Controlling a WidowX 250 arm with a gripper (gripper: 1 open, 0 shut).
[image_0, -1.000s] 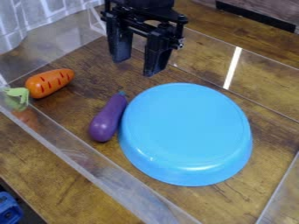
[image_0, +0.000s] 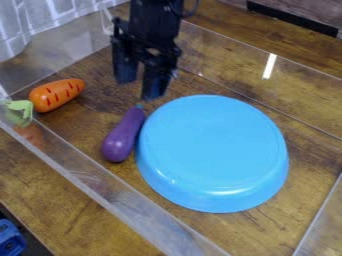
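My dark gripper (image_0: 144, 64) hangs over the wooden table at top centre, blurred, so whether it is open or shut is unclear. Below it lie a purple eggplant (image_0: 123, 136) and, right of that, a large blue round lid or dish (image_0: 211, 152). An orange carrot (image_0: 56, 94) lies to the left, with a pale green leafy top (image_0: 19, 112) near it.
A clear plastic edge runs along the left and lower left. A small blue object (image_0: 8, 240) sits in the bottom-left corner. The table at the right and top right is clear.
The gripper has shifted a little to the left and appears narrower and more blurred. The eggplant, carrot and blue dish have not visibly moved.
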